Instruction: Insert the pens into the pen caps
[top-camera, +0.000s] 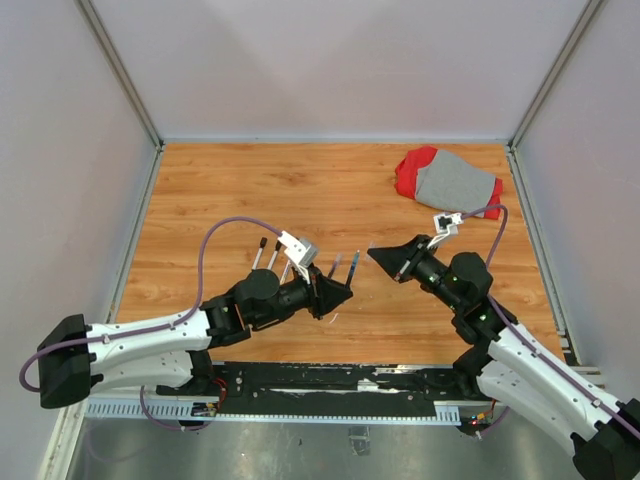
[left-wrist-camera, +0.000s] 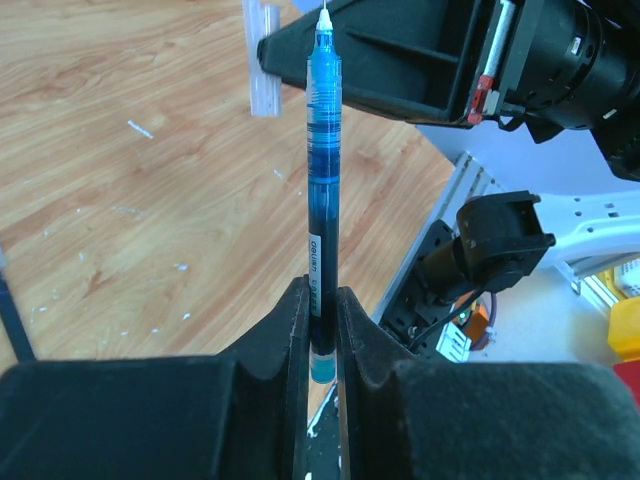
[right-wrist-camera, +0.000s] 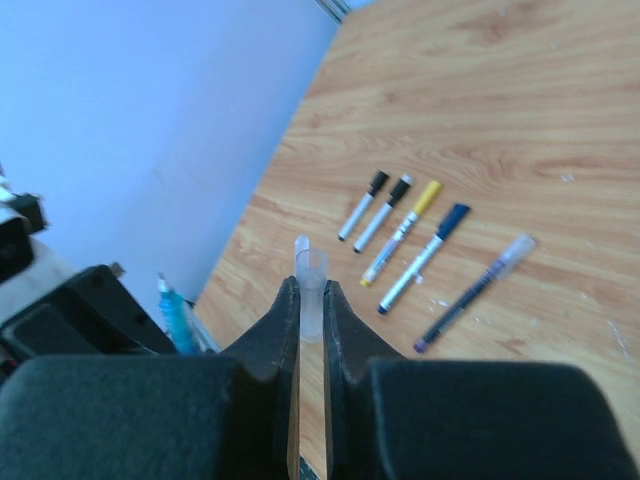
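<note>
A blue pen (left-wrist-camera: 323, 180) stands upright in the left wrist view, its tip pointing up, with my left gripper shut on its lower barrel. My right gripper is shut on a clear pen cap (right-wrist-camera: 311, 285). In the left wrist view that cap (left-wrist-camera: 262, 60) hangs beside the pen's tip, apart from it, with its lower end below the tip's level. From above, the pen (top-camera: 353, 268) and the cap (top-camera: 370, 251) are held up a short gap apart in the two grippers, mid-table.
Several pens lie on the table, among them a yellow-capped one (right-wrist-camera: 402, 234), a dark-blue-capped one (right-wrist-camera: 424, 258) and a dark one with a clear cap (right-wrist-camera: 476, 290). A red and grey cloth (top-camera: 452, 182) rests at the back right. The table's back middle is clear.
</note>
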